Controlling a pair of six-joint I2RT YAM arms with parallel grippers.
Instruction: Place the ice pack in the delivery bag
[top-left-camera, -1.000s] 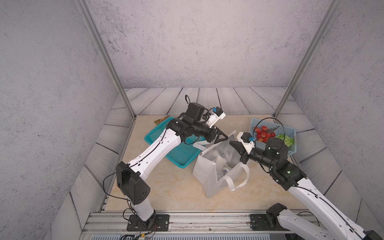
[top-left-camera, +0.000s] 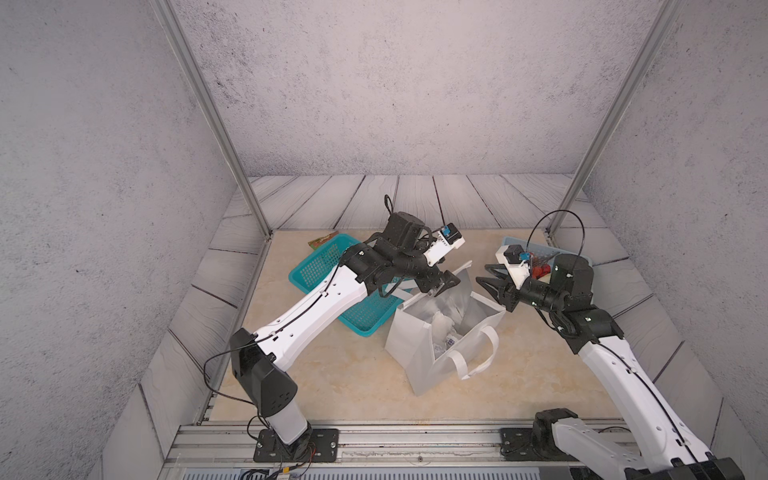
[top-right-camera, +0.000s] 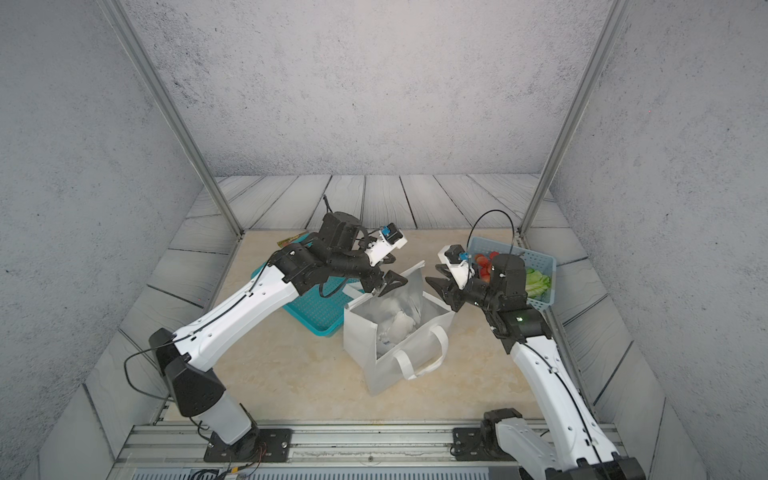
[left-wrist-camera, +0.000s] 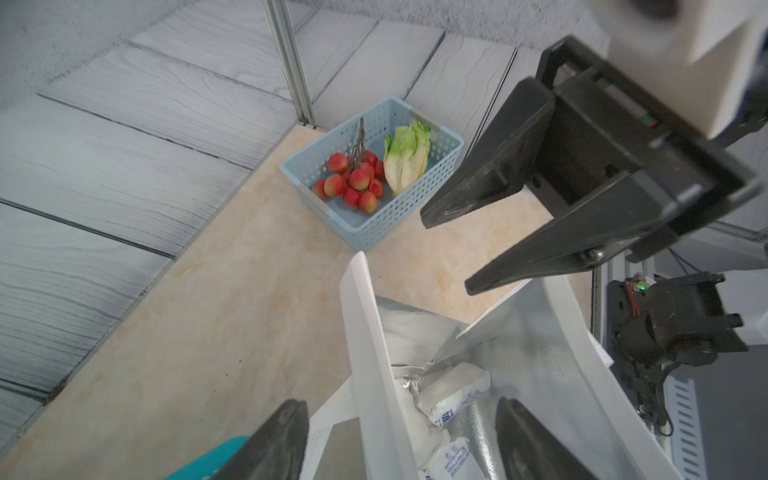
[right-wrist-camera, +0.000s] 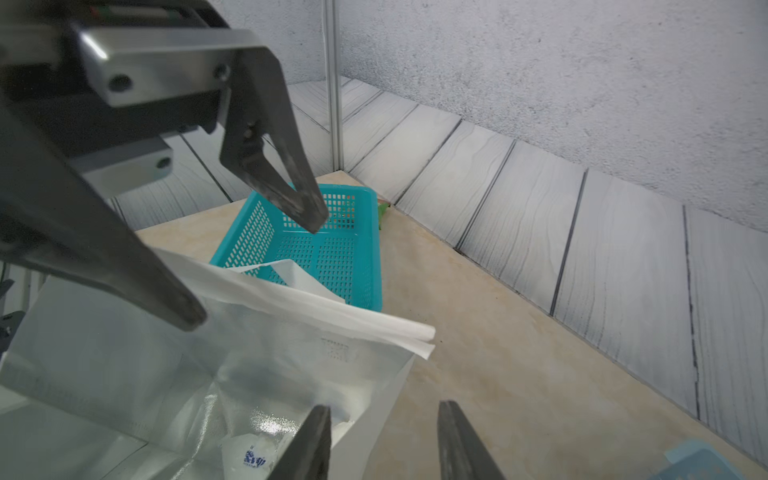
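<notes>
The white delivery bag (top-left-camera: 412, 352) stands upright and open at the centre of the table. Inside it lie wrapped white packs (left-wrist-camera: 452, 392) with blue print, apparently ice packs, and silvery lining. My left gripper (top-left-camera: 444, 281) is open above the bag's back left part, holding nothing. My right gripper (top-right-camera: 444, 284) is open at the bag's right rim, its fingers empty; in the left wrist view it hangs just above the bag's opening.
A teal basket (top-left-camera: 364, 318) sits left of the bag, empty where visible. A light blue basket (left-wrist-camera: 360, 232) with red fruit and a green vegetable is at the back right. The front corners of the table (top-right-camera: 240, 368) are bare.
My left arm has moved slightly right over the bag since about a second ago. My right gripper has shifted slightly up and to the right. The bag looks unmoved.
</notes>
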